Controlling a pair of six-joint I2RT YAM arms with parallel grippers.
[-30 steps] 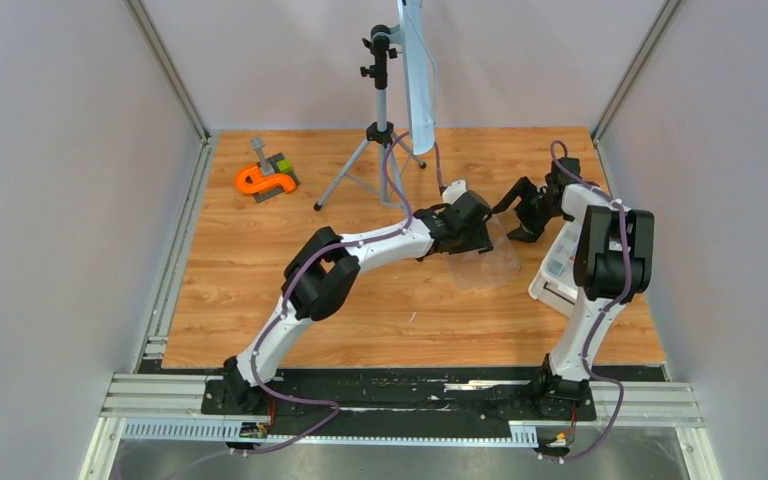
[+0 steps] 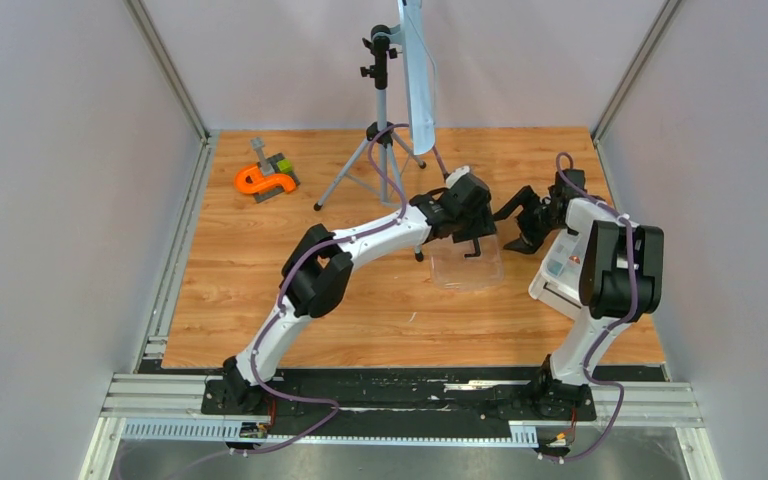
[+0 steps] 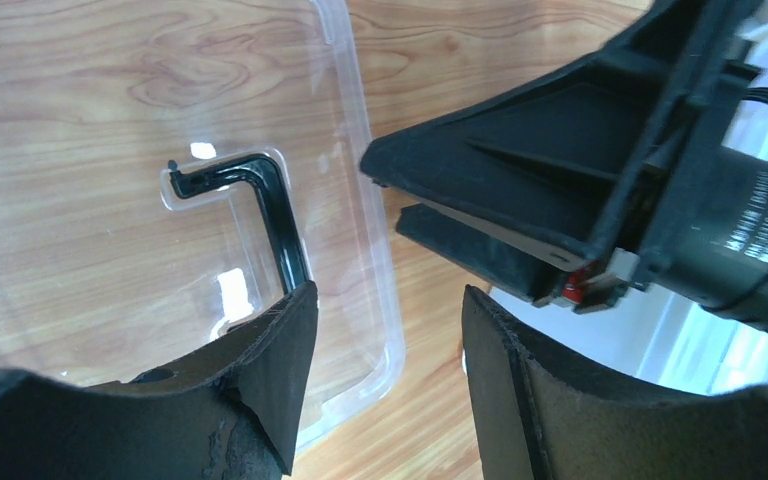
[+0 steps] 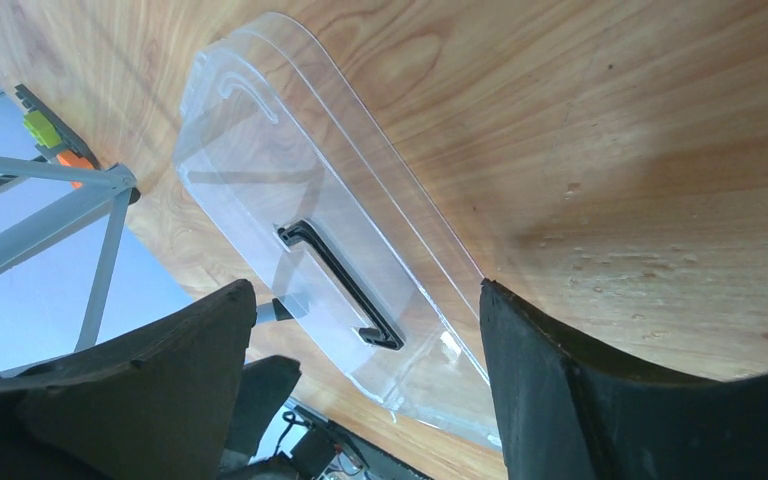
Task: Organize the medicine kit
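A clear plastic lid [image 2: 467,272] with a black handle [image 3: 278,225] lies on the wooden table, a little right of the middle. Over its far part my left gripper [image 2: 482,232] hangs open, and in the left wrist view nothing is between its fingers. To the right of the lid, my right gripper [image 2: 501,232] is open too, empty, its fingers [image 4: 520,330] pointing toward the lid's side. On the right of the table stands the white medicine box [image 2: 558,290], with small items inside; the right arm covers much of it.
A tripod [image 2: 382,150] with a pale panel stands behind the lid, one leg close to the left arm. An orange clamp [image 2: 260,181] lies at the far left. The table's left and front areas are otherwise bare.
The lid has shifted slightly left and now lies straighter, its handle visible. Both grippers were shifted and have separated from it; the right one has moved a little nearer the front.
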